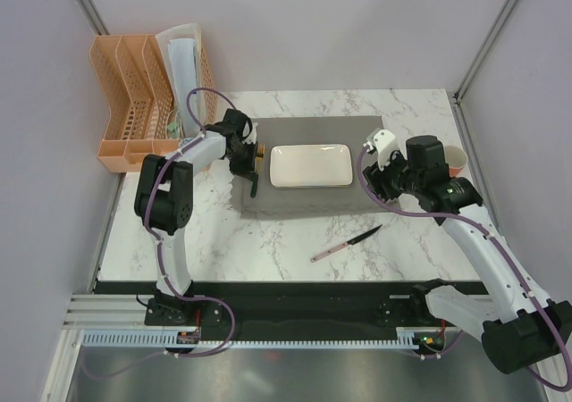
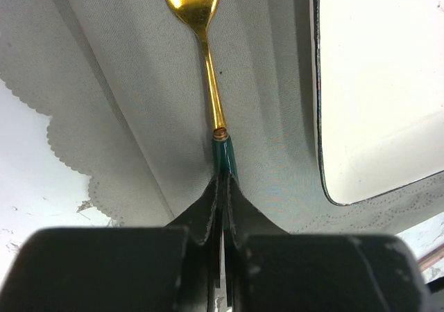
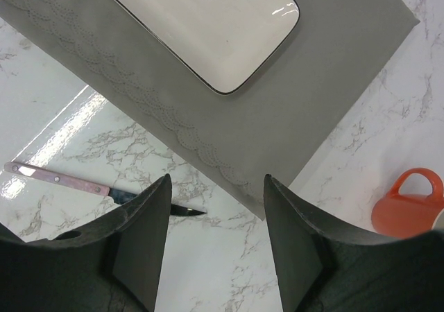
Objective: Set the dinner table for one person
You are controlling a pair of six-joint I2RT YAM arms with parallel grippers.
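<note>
A gold utensil with a dark green handle lies on the grey placemat, left of the white rectangular plate. Its head is cut off in the left wrist view, so fork or spoon is unclear. My left gripper is shut, its tips right over the green handle, which runs on beneath them. Over the placemat's right side, my right gripper stands open with nothing between its fingers. A knife with a pale pink handle and dark blade lies on the bare table in front of the placemat.
An orange mug stands right of the placemat, partly behind the right arm in the top view. A tan rack holding pale items fills the back left. The front left of the marble table is clear.
</note>
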